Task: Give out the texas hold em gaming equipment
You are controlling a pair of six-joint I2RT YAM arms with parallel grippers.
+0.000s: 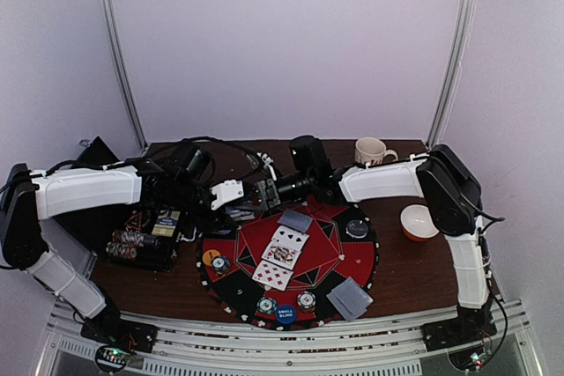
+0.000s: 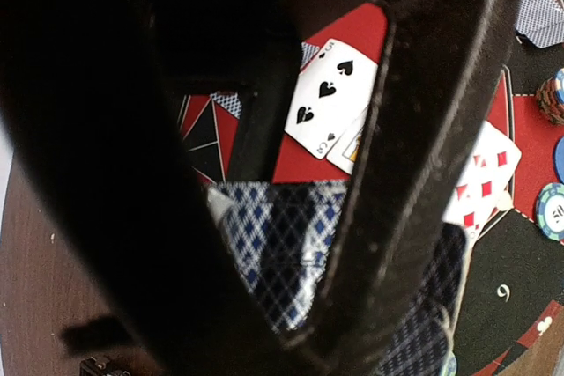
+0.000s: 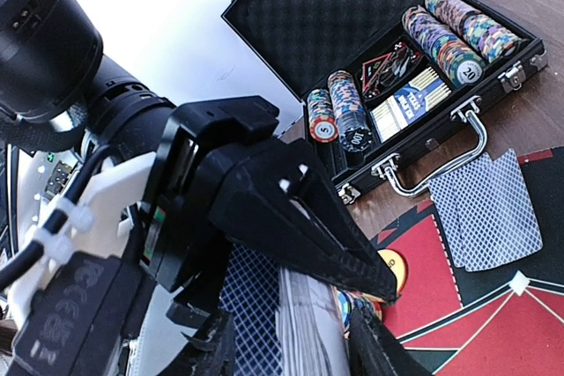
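Observation:
My left gripper and right gripper meet above the upper left of the felt mat. Blue-backed cards are between the left gripper's dark fingers, and a pale card stack stands among both grippers' fingers in the right wrist view; which fingers press on it I cannot tell. Three face-up cards lie mid-mat, a blue-backed pile above them, more cards at lower right and two at the mat's left. Chips and a small blind button lie along the near edge.
An open chip case is at the left of the table. A mug stands at the back right, and a bowl right of the mat. Bare table shows at the front right.

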